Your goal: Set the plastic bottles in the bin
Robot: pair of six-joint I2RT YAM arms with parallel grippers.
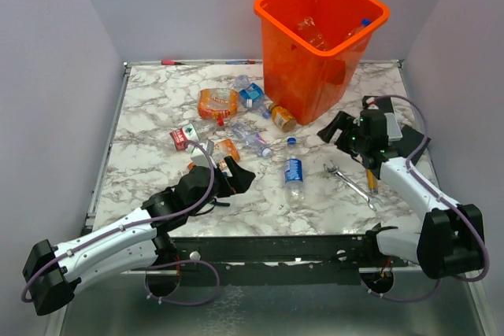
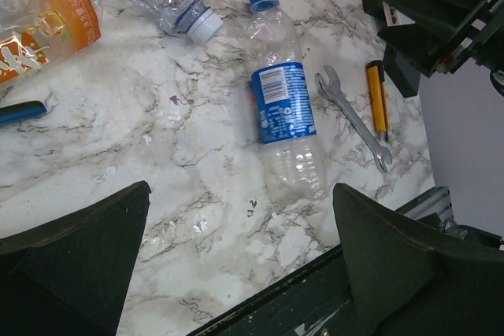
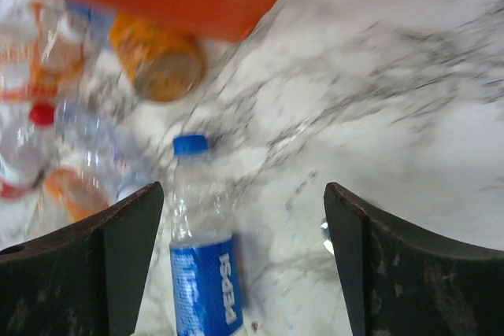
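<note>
An orange bin [image 1: 307, 76] stands at the back, with clear bottles inside. A Pepsi bottle [image 1: 293, 171] lies lengthwise toward the front centre, blue cap to the back. My left gripper [image 1: 236, 172] is open and empty above the table, left of that bottle. My right gripper [image 1: 337, 133] is open in the air above and right of it. A clear bottle [image 1: 252, 139], a blue-label bottle [image 1: 252, 95], a red-capped bottle [image 1: 189, 134], orange-label bottles [image 1: 217, 103] and an orange jar [image 1: 283, 118] lie at the centre and back left.
A wrench [image 1: 353, 186], a yellow cutter [image 1: 372, 181] and dark flat objects [image 1: 413, 142] lie at the right. A blue-handled item [image 2: 20, 113] lies left. Marble table [image 1: 150, 163] is clear at the front and left edge.
</note>
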